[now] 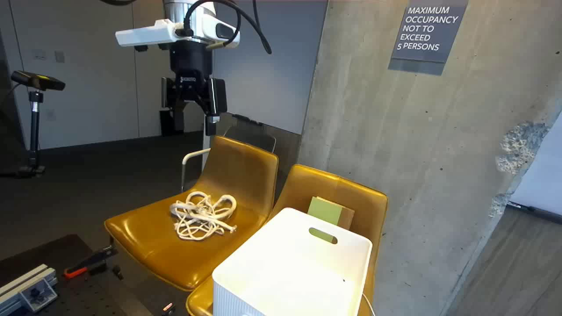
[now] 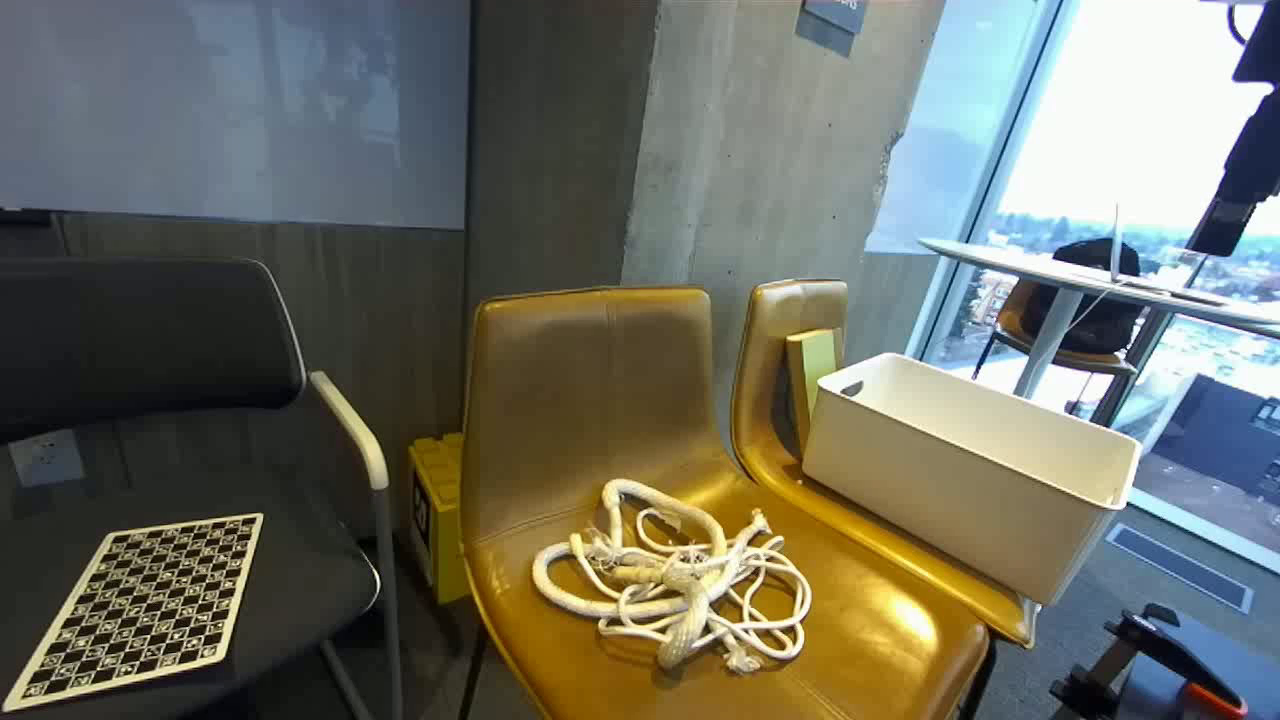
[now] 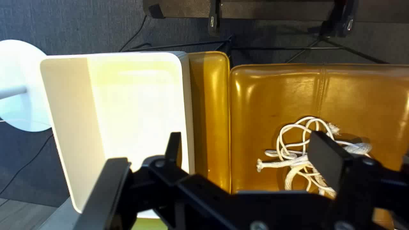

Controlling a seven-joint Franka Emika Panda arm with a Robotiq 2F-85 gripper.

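Note:
A tangled bundle of white rope (image 1: 202, 216) lies on the tan chair seat, seen whole in exterior view 2, where its coils (image 2: 690, 588) spread over the seat. Beside it, a white bin (image 1: 295, 253) rests on the neighbouring chair, and in the wrist view its interior (image 3: 126, 107) looks empty. My gripper (image 1: 193, 122) hangs well above the chairs, pointing down. Its fingers are wide apart in the wrist view, with nothing held between them; the right finger (image 3: 327, 157) hides part of the rope (image 3: 295, 161).
A green book-like object (image 1: 324, 210) leans on the chair back behind the bin. A dark chair with a checkered board (image 2: 150, 600) stands at the left. The concrete pillar (image 1: 421, 158) rises behind the chairs. Tools (image 1: 84, 266) lie at the lower left.

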